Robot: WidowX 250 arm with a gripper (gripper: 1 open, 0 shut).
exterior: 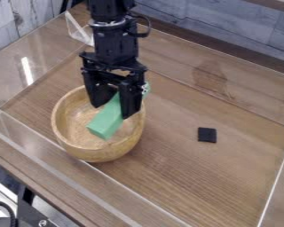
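Observation:
A tan round bowl (75, 134) sits on the wooden table, with a green object (106, 126) inside it. The black gripper (106, 97) hangs over the bowl's back part, its dark fingers standing apart around the upper end of the green object. The fingers are open; whether they touch the object is unclear.
A small black square (206, 135) lies on the table right of the bowl. A small whitish thing is partly visible behind the gripper at the bowl's back right. The right half of the table (216, 177) is mostly clear. Cables run along the left edge.

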